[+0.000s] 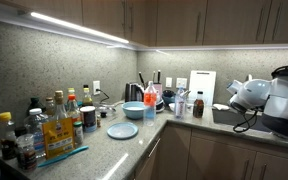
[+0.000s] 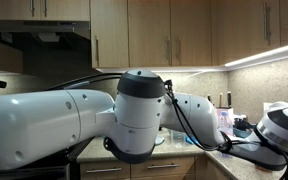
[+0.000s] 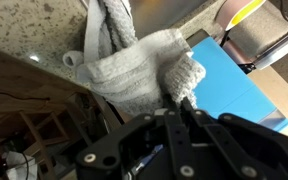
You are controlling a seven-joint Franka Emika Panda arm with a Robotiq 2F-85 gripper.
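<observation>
A light grey-white cloth (image 3: 134, 72) hangs bunched in the wrist view, and my gripper is shut on its near end. The cloth's folds hide the fingertips. Its far end trails across the speckled counter (image 3: 54, 25). In exterior view 1 my arm (image 1: 252, 95) reaches in from the right, over the sink area; the gripper itself cannot be made out there. Exterior view 2 shows only the large white arm links (image 2: 144, 115), with the gripper and cloth hidden.
Beside the cloth lies a flat blue thing (image 3: 229, 85), near a metal sink (image 3: 264, 32). A dark bottle (image 1: 198, 104) and a clear bottle (image 1: 180, 105) stand left of the arm. Bowl (image 1: 134, 110), plate (image 1: 122, 130) and several condiment bottles line the left counter.
</observation>
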